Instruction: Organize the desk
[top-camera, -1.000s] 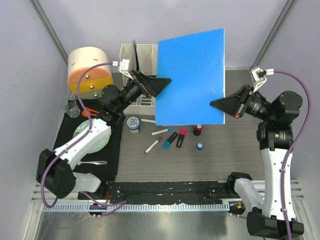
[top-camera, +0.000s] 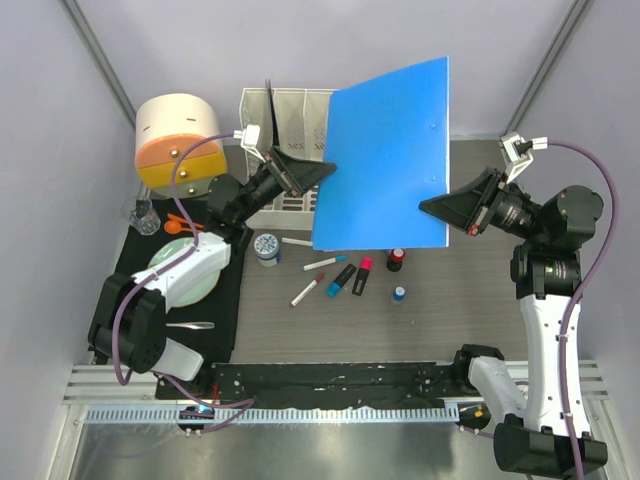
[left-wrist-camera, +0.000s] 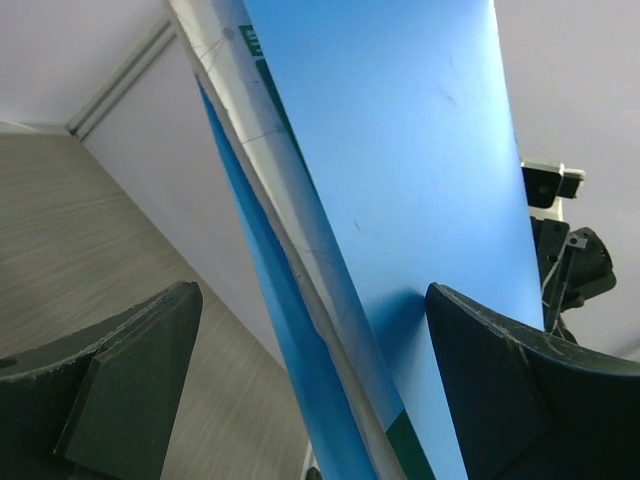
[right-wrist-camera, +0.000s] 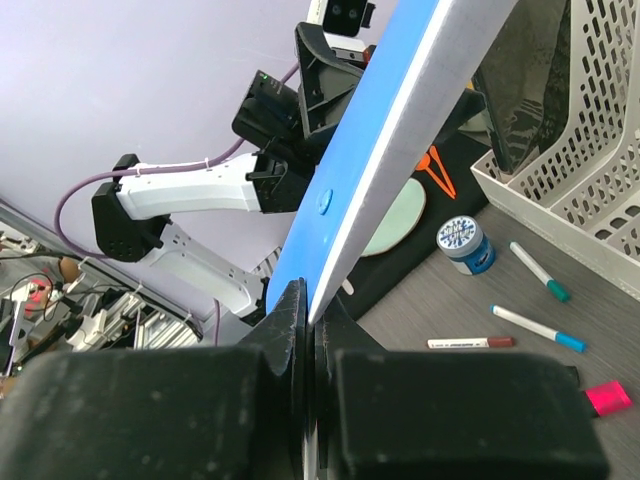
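Observation:
A large blue folder (top-camera: 380, 150) is held upright above the middle of the desk, in front of a white perforated organizer (top-camera: 280, 110). My right gripper (top-camera: 430, 207) is shut on its right edge; in the right wrist view that white edge (right-wrist-camera: 370, 190) runs into the fingers. My left gripper (top-camera: 325, 172) is at the folder's left edge. In the left wrist view its fingers (left-wrist-camera: 120, 390) are open, with the folder's open edge between them; they do not appear closed on it.
Markers (top-camera: 340, 278), a blue-lidded jar (top-camera: 267, 249) and small bottles (top-camera: 395, 260) lie below the folder. At left are a black mat (top-camera: 220, 340) with a plate (top-camera: 200, 285) and a drawer box (top-camera: 175, 150). The desk's right part is clear.
The left arm's elbow and links have shifted, and its gripper has moved slightly relative to the folder's left edge. The folder has shifted very slightly right; the right arm is nearly still.

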